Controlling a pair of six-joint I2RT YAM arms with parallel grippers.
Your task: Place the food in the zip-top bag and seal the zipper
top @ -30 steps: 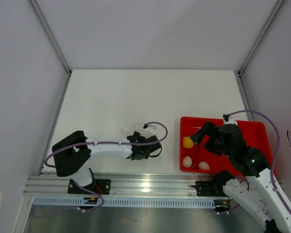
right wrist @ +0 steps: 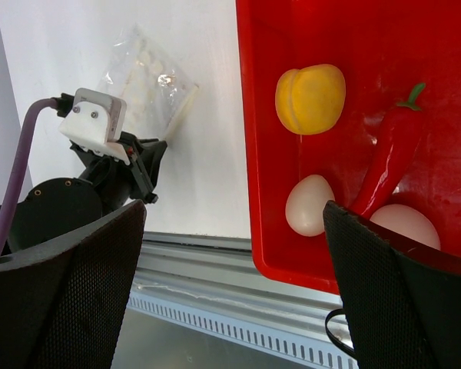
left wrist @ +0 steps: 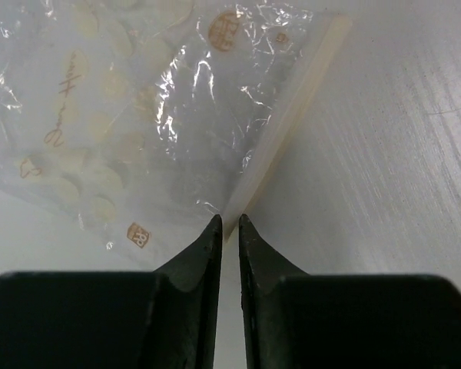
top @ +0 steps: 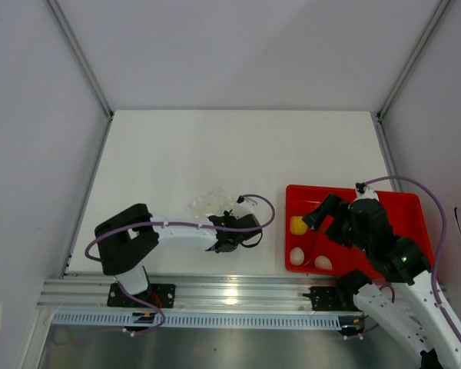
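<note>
Flat on the white table lies a clear zip top bag (top: 210,203) with orange print and a pale zip strip (left wrist: 288,123). My left gripper is over a corner of the bag, at the lower end of that strip. Its fingers stand slightly apart, and the strip's end shows at the gap. Above the red bin's left side, my right gripper is wide open and empty. In the bin are a yellow item (right wrist: 310,99), a red chili (right wrist: 392,157) and two pale egg-like items, one (right wrist: 309,205) beside the other (right wrist: 407,224).
The red bin (top: 293,189) stands at the table's front right, its rim raised. A metal rail (top: 230,284) runs along the front edge. Toward the back, the table (top: 238,146) is bare.
My left arm has shifted slightly to the right across the top view, along the bag's near side. The right arm and the food have stayed practically still.
</note>
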